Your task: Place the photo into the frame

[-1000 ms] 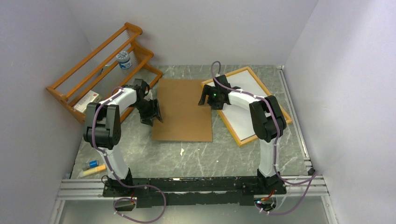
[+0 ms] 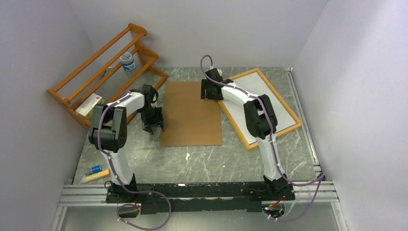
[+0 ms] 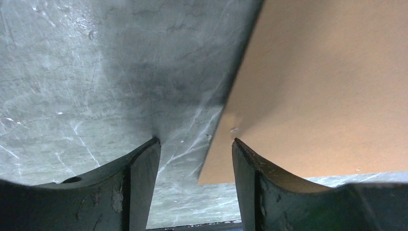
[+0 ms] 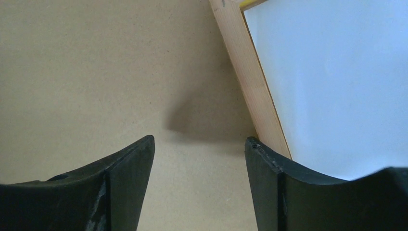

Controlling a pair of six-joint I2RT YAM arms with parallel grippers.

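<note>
A brown board point(image 2: 190, 125) lies mid-table, beside a wooden picture frame point(image 2: 278, 129) with a white inside point(image 4: 337, 82) on the right. My left gripper stands part open over the board's left edge, its right finger above the board and its left over bare table. My right gripper is part open over the board's upper right, next to the picture frame's corner and side strip, with nothing between its fingers. Whether any finger touches is not clear.
A wooden rack point(image 2: 96, 57) with a tub point(image 2: 127, 62) and a white box point(image 2: 89, 105) fills the back left. Small tubes point(image 2: 96, 174) lie at the front left. The front middle of the table is clear.
The board has shifted slightly right. My right gripper has moved back and a little left, toward the picture frame's back-left corner; my left gripper has moved only slightly.
</note>
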